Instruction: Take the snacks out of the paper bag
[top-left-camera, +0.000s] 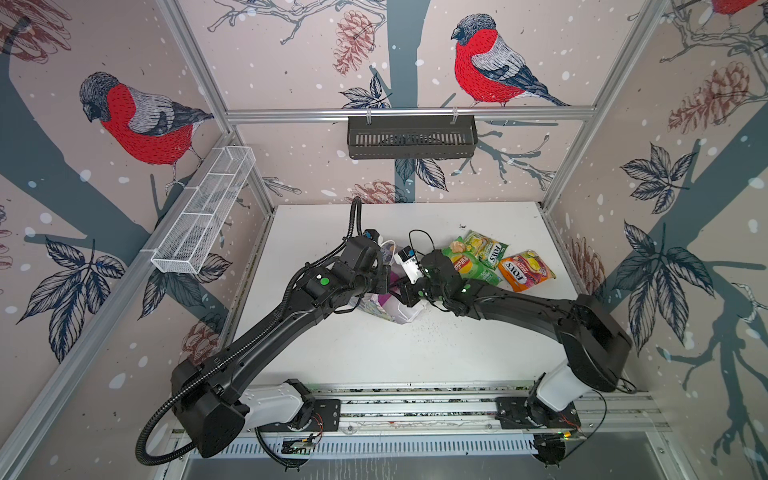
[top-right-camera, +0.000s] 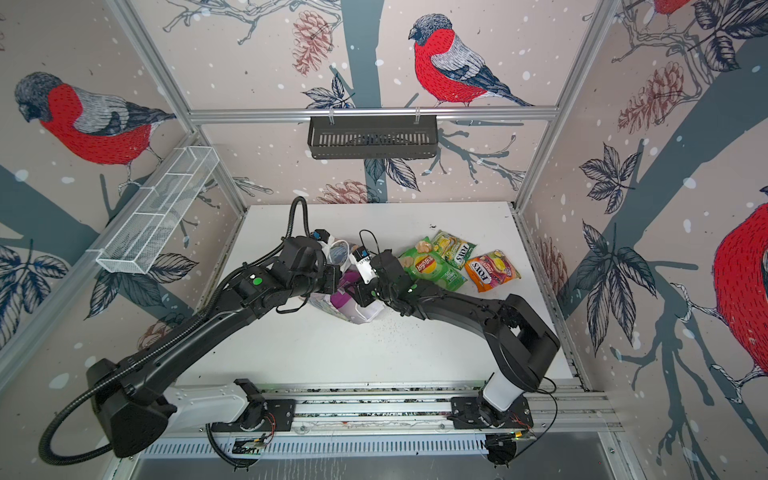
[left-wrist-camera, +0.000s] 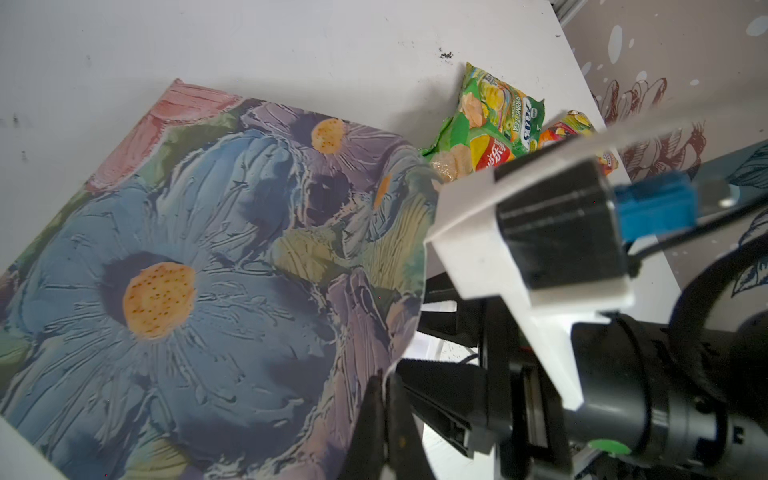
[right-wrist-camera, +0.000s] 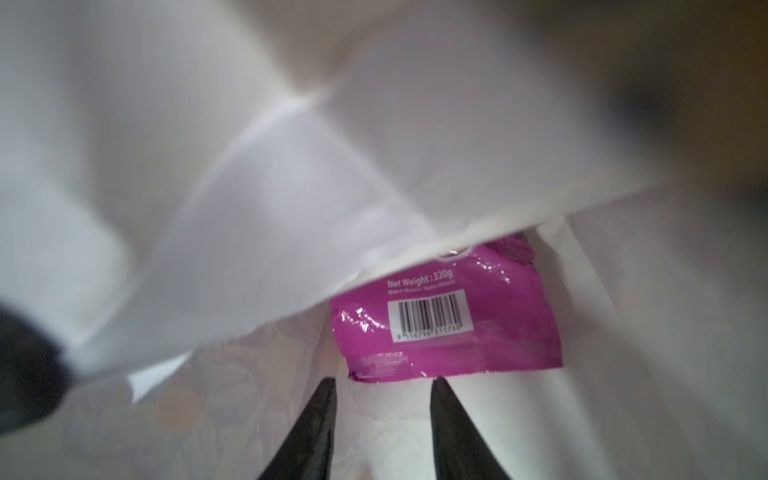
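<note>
The paper bag (left-wrist-camera: 224, 240) lies on the table, its floral side filling much of the left wrist view. My left gripper is shut on the bag's thin edge, which runs in between the fingertips. Inside the bag's white interior, the right wrist view shows a purple snack packet (right-wrist-camera: 448, 344) with a barcode, partly covered by a fold of paper. My right gripper is at the bag's mouth, fingers apart, nothing between them, just short of the packet. Green snack bags (top-right-camera: 432, 264) and an orange one (top-right-camera: 490, 270) lie on the right side of the table.
A white mesh basket (top-left-camera: 204, 209) hangs on the left wall and a dark rack (top-left-camera: 412, 140) on the back bar. The front of the table (top-left-camera: 448, 352) is clear. Both grippers are close together at the bag.
</note>
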